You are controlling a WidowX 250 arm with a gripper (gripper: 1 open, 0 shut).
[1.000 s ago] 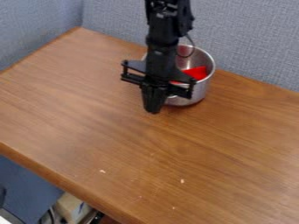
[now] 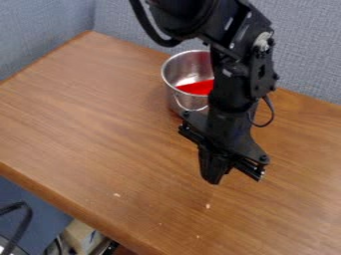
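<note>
A silver metal pot [image 2: 184,65] stands toward the back of the wooden table, with something red [image 2: 194,87] inside it, partly hidden behind my arm. My black gripper [image 2: 229,164] hangs in front and to the right of the pot, low over the table, its fingers pointing down. Whether its fingers are open or shut, or hold anything, is unclear from this angle.
The wooden table [image 2: 107,139] is clear on the left and in front. Grey padded walls stand behind it. A dark blue panel [image 2: 34,199] and some cables lie beyond the lower left edge.
My arm has moved forward and to the right, away from the pot and nearer the camera. The pot stays where it was.
</note>
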